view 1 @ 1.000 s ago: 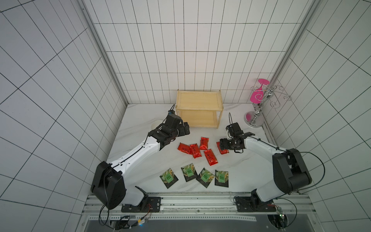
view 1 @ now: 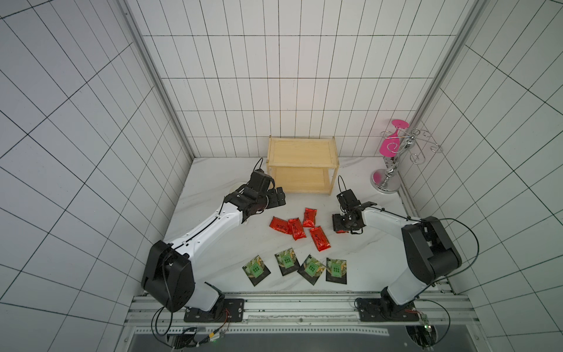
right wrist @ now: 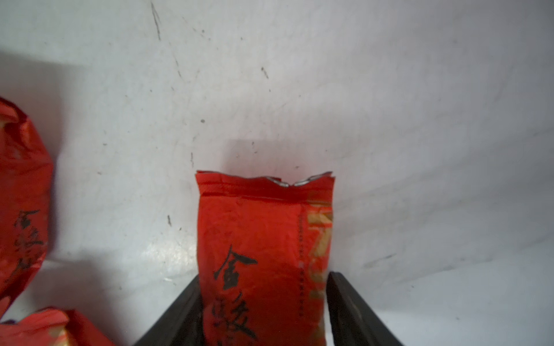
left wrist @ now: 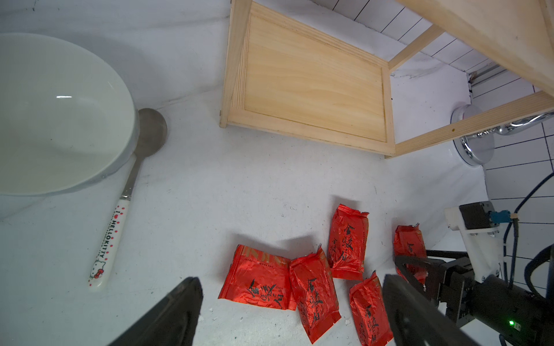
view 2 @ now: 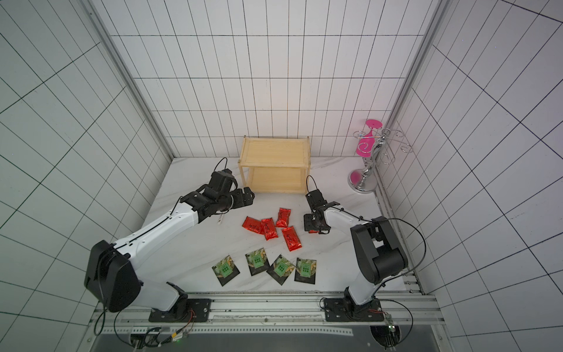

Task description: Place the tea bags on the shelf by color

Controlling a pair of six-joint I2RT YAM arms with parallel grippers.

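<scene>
Several red tea bags [view 1: 319, 237] lie on the table before a two-tier wooden shelf [view 1: 302, 149]. Several green tea bags [view 1: 286, 261] lie along the front edge. My right gripper is down over the rightmost red bag [right wrist: 264, 230], fingertips at its two sides, part open; whether they touch it is unclear. My left gripper stands open above the table left of the shelf, nothing held.
A white bowl [left wrist: 60, 115] and a spoon [left wrist: 109, 242] lie at left, mostly hidden by my left arm from above. A metal stand [view 1: 384, 182] with a pink glass is at back right.
My right gripper has moved slightly left and down onto the rightmost red bag, covering more of it. The left gripper has shifted slightly.
</scene>
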